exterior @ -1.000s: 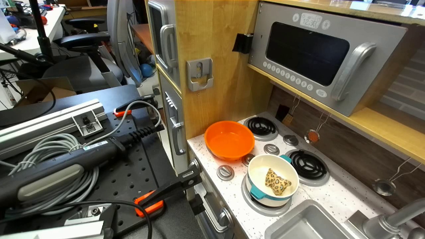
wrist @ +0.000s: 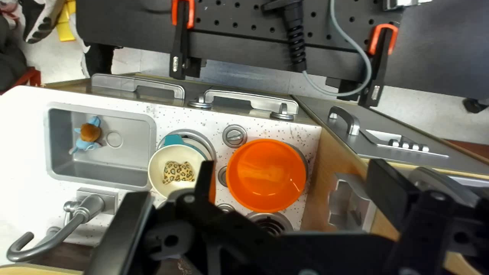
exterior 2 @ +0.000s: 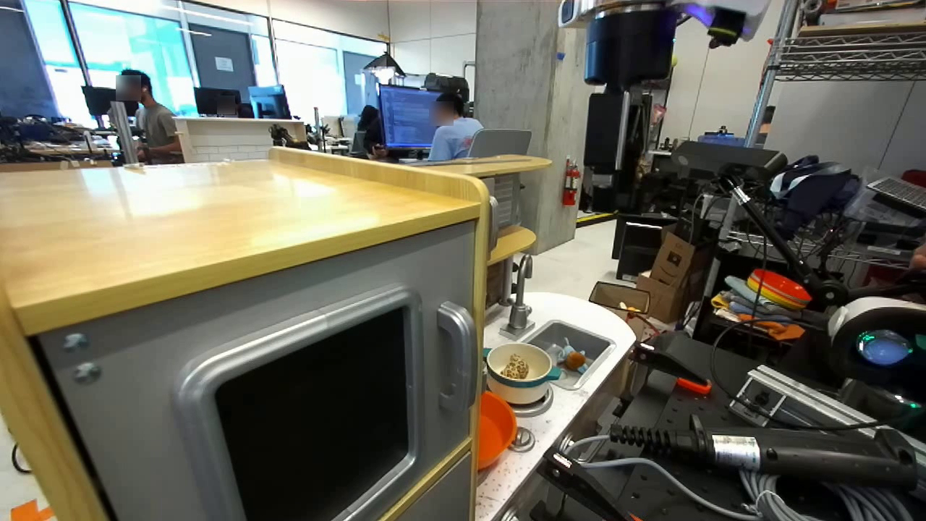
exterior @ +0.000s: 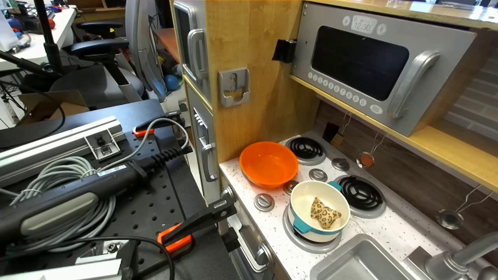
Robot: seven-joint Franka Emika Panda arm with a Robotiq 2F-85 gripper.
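Observation:
My gripper is open in the wrist view, its dark fingers spread wide with nothing held. It hangs high above the toy kitchen; in exterior view 2 the gripper points downward, well clear of the counter. An orange bowl sits empty on the counter by the wooden side panel. Beside it, a cream and teal pot rests on a burner, with a leopard-print stuffed piece inside. In the sink lies a blue and brown plush toy.
A microwave and its shelf overhang the counter's back. The faucet rises beside the sink. A black table with cables, clamps and a dark handheld device borders the kitchen front. Bare counter shows beyond the sink.
The black cable at the lower left of exterior view 1 has shifted slightly left. The bowl, pot and stuffed piece have stayed in place.

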